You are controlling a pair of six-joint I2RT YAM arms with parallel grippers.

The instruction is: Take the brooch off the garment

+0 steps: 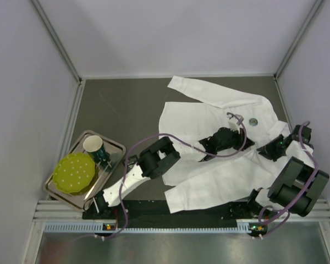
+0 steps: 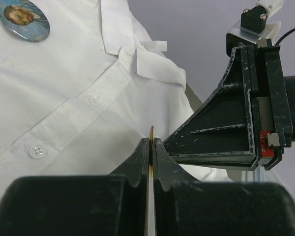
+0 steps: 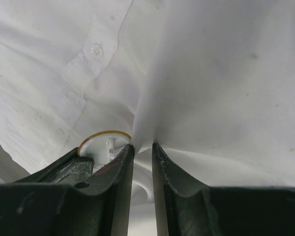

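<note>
My left gripper is shut on a round brooch, seen edge-on as a thin tan line between the fingertips. From the right wrist view, the brooch's pale back shows a gold rim and a pin fitting, with a left gripper finger at its edge. The white shirt lies spread under both arms. Beside the brooch, my right gripper has a narrow gap between its fingers, and white cloth shows in and behind that gap. Whether the pin still passes through cloth, I cannot tell.
A second round brooch, blue with a picture, lies on the shirt, near the collar. At the left stands a metal tray with a green dotted dish and a mug. Bare table lies at the upper left.
</note>
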